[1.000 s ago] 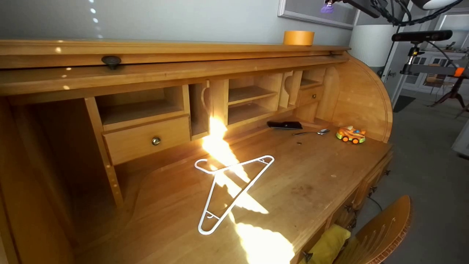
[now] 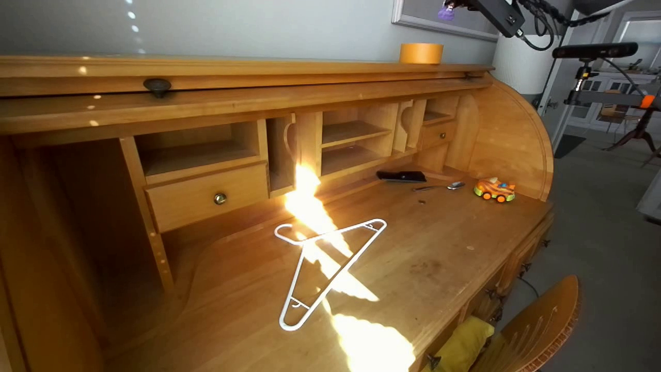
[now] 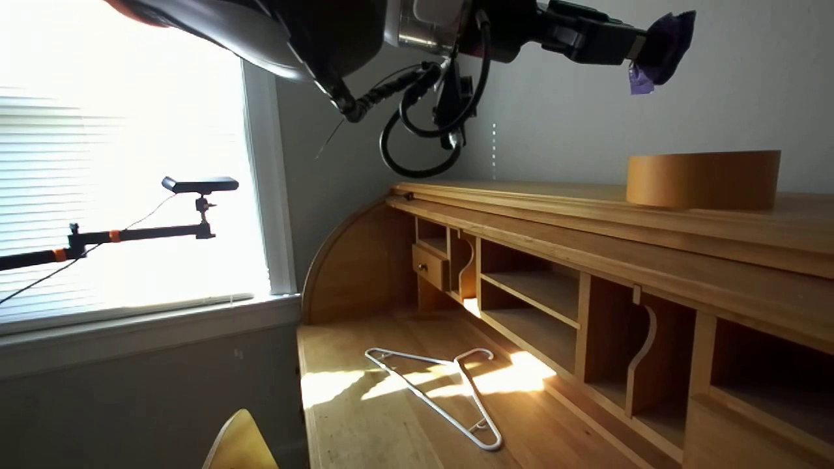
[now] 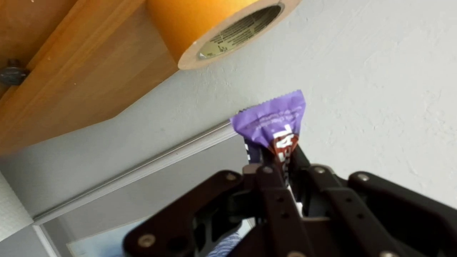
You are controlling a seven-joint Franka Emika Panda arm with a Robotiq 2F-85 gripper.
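Observation:
My gripper is shut on a purple wrapper packet point(image 4: 274, 117), whose crimped end sticks out past the fingertips. In exterior view 2 the packet point(image 3: 664, 48) hangs in the air, above and to the left of an orange tape roll point(image 3: 704, 180). Exterior view 1 catches only the packet's purple end point(image 2: 445, 13) at the top, higher than the desk's upper ledge. The tape roll point(image 2: 421, 53) stays flat on that ledge, apart from the gripper. Much of the packet is hidden by the fingers in the wrist view.
On the desktop point(image 2: 427, 248) lies a white hanger point(image 2: 331, 273) in bright sun patches. A dark object point(image 2: 401, 176), a spoon point(image 2: 455, 185) and a toy car point(image 2: 495, 189) are toward its far right. A picture frame point(image 2: 455, 28) hangs on the wall behind.
In exterior view 1 the arm has come slightly left and lower, the purple packet moving left with it. The tape roll, hanger and other desk items have not moved.

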